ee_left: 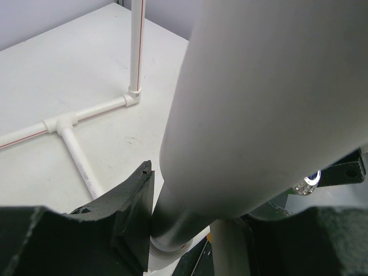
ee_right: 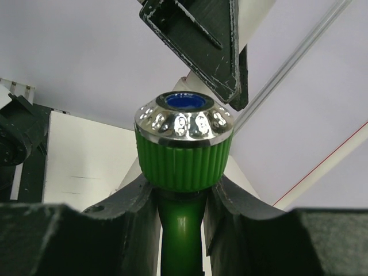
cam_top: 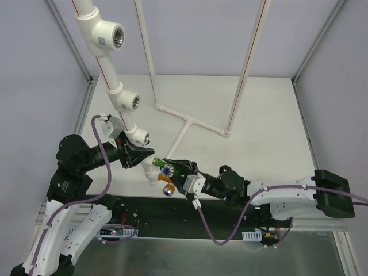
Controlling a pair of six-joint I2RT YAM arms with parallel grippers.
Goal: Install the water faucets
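Observation:
A green faucet with a chrome, blue-centred cap (ee_right: 184, 118) is clasped in my right gripper (cam_top: 179, 168), which is shut on its green body (ee_right: 183, 230). In the top view its threaded end points left at a white pipe fitting (cam_top: 149, 161); whether it touches or has entered the socket is unclear. My left gripper (cam_top: 140, 154) has its fingers on either side of the white upright pipe (ee_left: 178, 221). Whether they press on it I cannot tell. An orange faucet (cam_top: 167, 177) with a chrome cap sits at the lowest fitting.
Higher up the leaning pipe, fittings with empty threaded sockets (cam_top: 118, 38) face right. Thin white pipes (cam_top: 195, 121) form a frame over the white board (cam_top: 253, 155), whose right side is clear. A dark strip (cam_top: 172, 218) crosses in front.

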